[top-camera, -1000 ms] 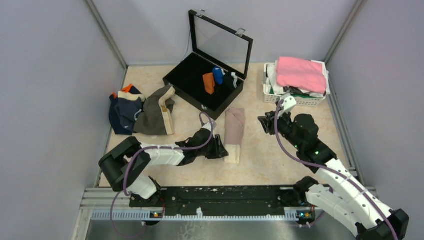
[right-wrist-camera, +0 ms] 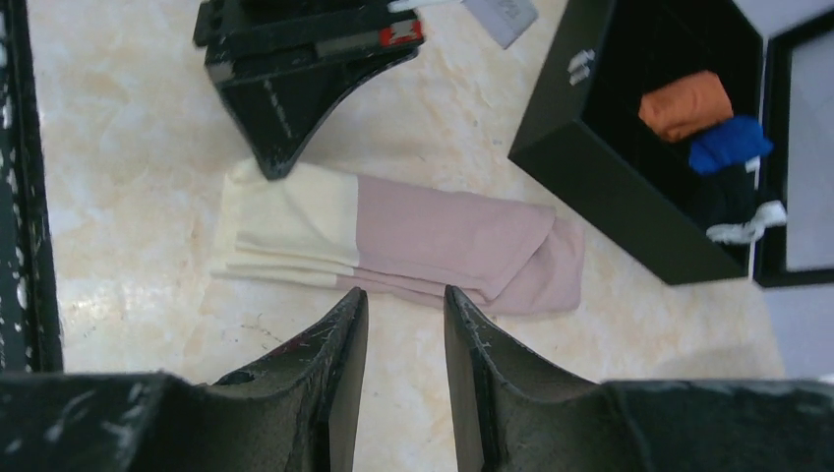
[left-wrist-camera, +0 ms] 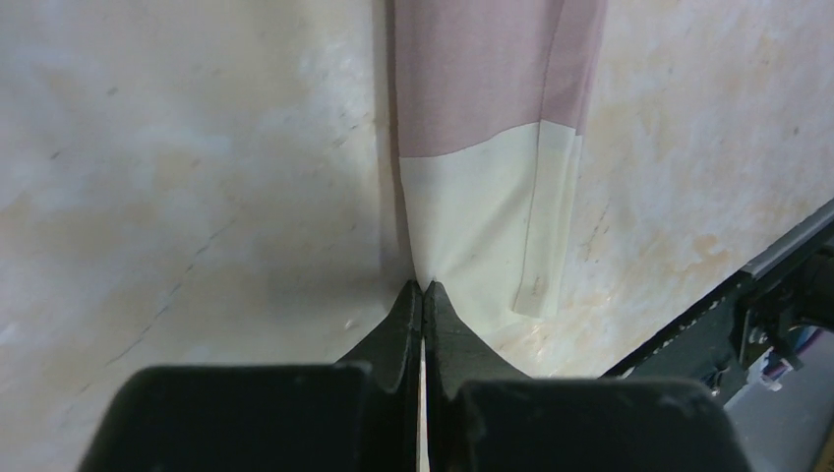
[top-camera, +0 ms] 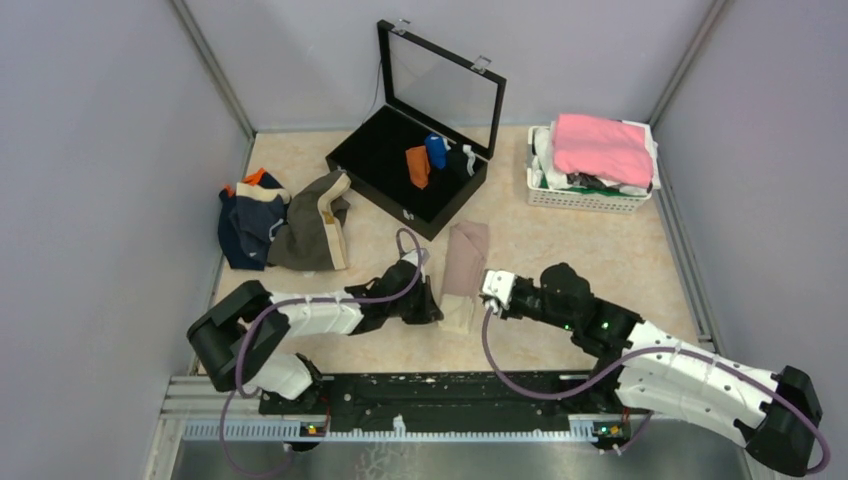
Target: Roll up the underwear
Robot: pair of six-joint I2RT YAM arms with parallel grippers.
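The folded underwear (top-camera: 467, 255), dusty pink with a cream waistband (top-camera: 457, 314), lies as a long strip on the table. My left gripper is shut on the waistband's left corner, and the cream cloth draws to a point at its fingertips. In the right wrist view the underwear (right-wrist-camera: 443, 231) stretches sideways beyond my right gripper, whose fingers stand apart with only bare table visible between them. From above, the right gripper (top-camera: 488, 299) is close to the strip's right side.
Behind the strip stands an open black box (top-camera: 368, 152) holding several rolled pieces. A white basket (top-camera: 585, 200) of clothes is at the back right; more folded garments (top-camera: 303, 232) lie at the left. Table on the right is free.
My right gripper has swung left and toward the front, close to the underwear. The left gripper has shifted slightly left, and the waistband end has skewed left with it.
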